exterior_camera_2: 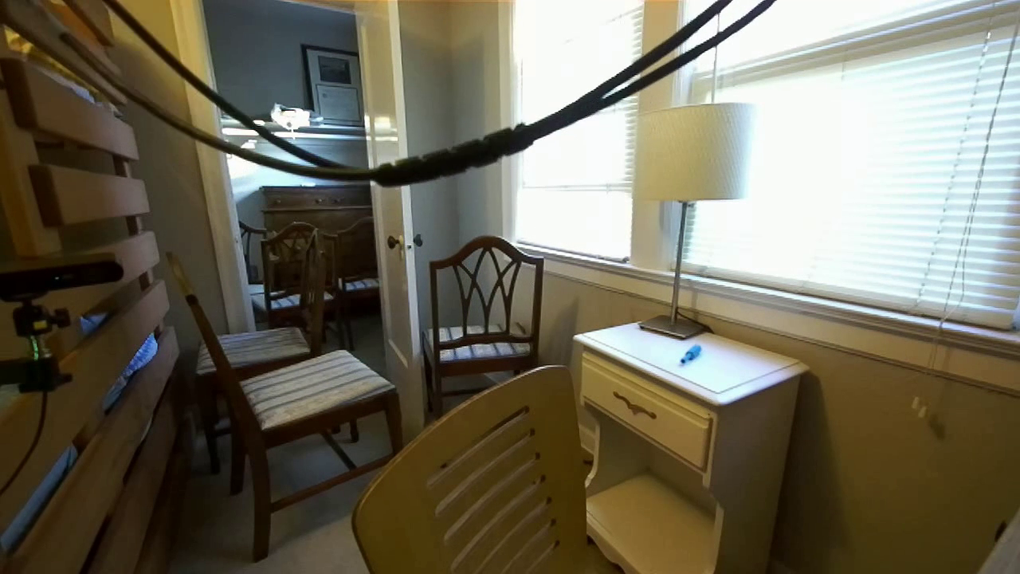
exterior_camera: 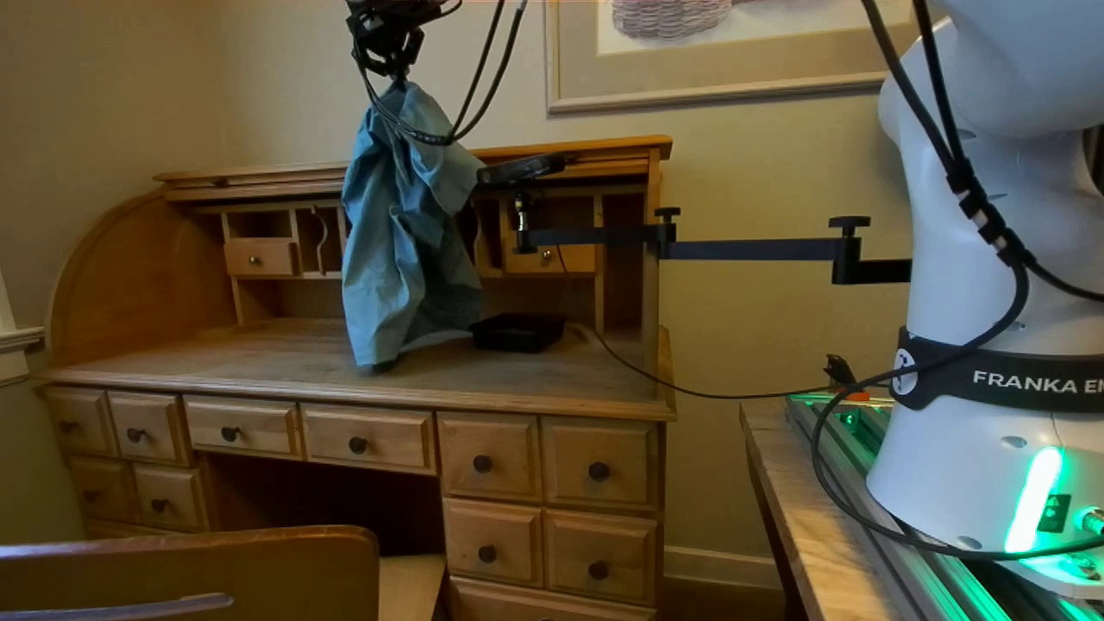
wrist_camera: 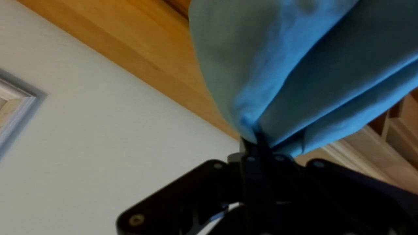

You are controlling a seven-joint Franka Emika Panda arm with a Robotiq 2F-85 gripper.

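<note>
A blue-green cloth (exterior_camera: 405,222) hangs in folds from my gripper (exterior_camera: 398,78), high over the wooden roll-top desk (exterior_camera: 259,347). Its lower end reaches down near the desktop; whether it touches there I cannot tell. In the wrist view the black fingers of the gripper are shut on a gathered bit of the cloth (wrist_camera: 313,78), which spreads out beyond them. The pinched part itself is mostly hidden in the folds.
A black tray (exterior_camera: 517,332) sits on the desktop, right of the cloth. A camera (exterior_camera: 525,167) on a black arm (exterior_camera: 750,249) juts in from the right, close to the cloth. A chair back (exterior_camera: 197,569) stands in front. The desktop's left side is bare.
</note>
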